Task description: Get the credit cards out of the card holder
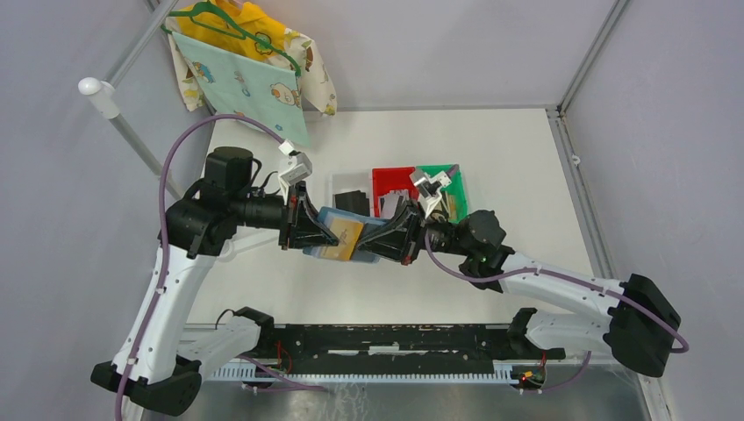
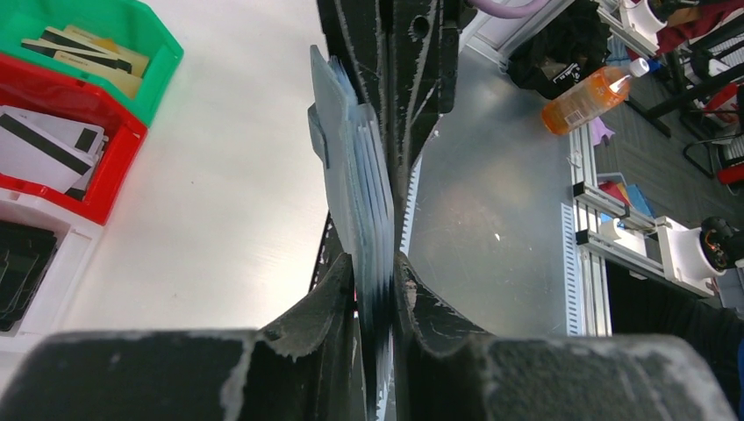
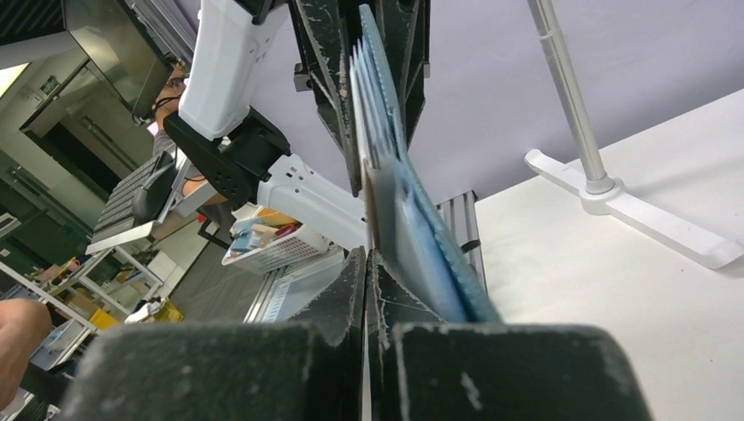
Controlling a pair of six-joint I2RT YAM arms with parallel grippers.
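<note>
My left gripper (image 1: 333,241) is shut on the blue card holder (image 1: 323,216), holding it above the middle of the table. A gold card (image 1: 341,239) shows in the holder. In the left wrist view the holder (image 2: 338,167) stands edge-on, with its layers rising from between the left fingers. My right gripper (image 1: 361,248) is shut at the holder's right part. In the right wrist view, the gold card's edge (image 3: 369,210) reaches down to the right fingertips (image 3: 379,272), with the blue cover (image 3: 412,184) beside them. Whether they pinch that edge cannot be told.
Behind the grippers stand a white bin (image 1: 336,181) with dark items, a red bin (image 1: 379,175) with pale cards and a green bin (image 1: 461,186) with tan cards. A white stand base rests on the table at left. The front of the table is clear.
</note>
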